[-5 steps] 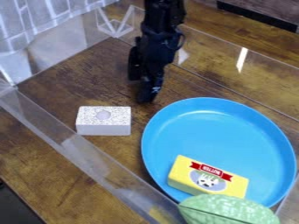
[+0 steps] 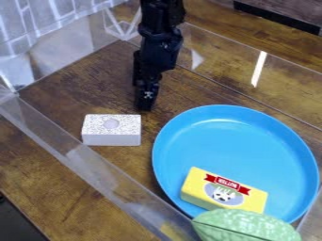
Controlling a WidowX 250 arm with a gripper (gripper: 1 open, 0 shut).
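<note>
My dark gripper (image 2: pixel 145 87) hangs low over the wooden table at the back centre, behind a white speckled block (image 2: pixel 111 136); its fingers are too dark to show whether they are open or shut. To the right is a blue plate (image 2: pixel 233 132), with a yellow butter-like box (image 2: pixel 224 188) bearing a red label lying in its front part.
A green rounded object (image 2: pixel 246 229) sits at the front right edge, beside the plate. Clear low walls border the wooden work area (image 2: pixel 75 89). The back left of the table is clear, with white tiles beyond it.
My gripper has shifted slightly to the left and appears narrower or turned compared with one second ago. The objects on the table have not moved.
</note>
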